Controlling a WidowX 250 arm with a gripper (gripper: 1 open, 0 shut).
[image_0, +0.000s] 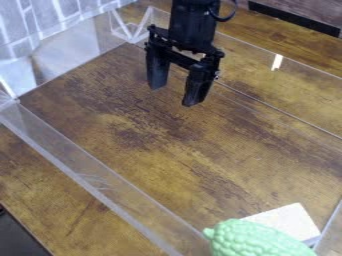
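Note:
My black gripper (177, 78) hangs over the upper middle of a wooden board (147, 150), its two fingers spread apart with nothing between them. A green bumpy object (257, 240), like a soft vegetable toy, lies at the bottom right, well away from the gripper, beside a white block (283, 220).
Clear plastic walls (94, 180) border the board on the left and around its edges. A white crumpled cloth or sheet (54, 25) is at the top left. The middle of the board is clear.

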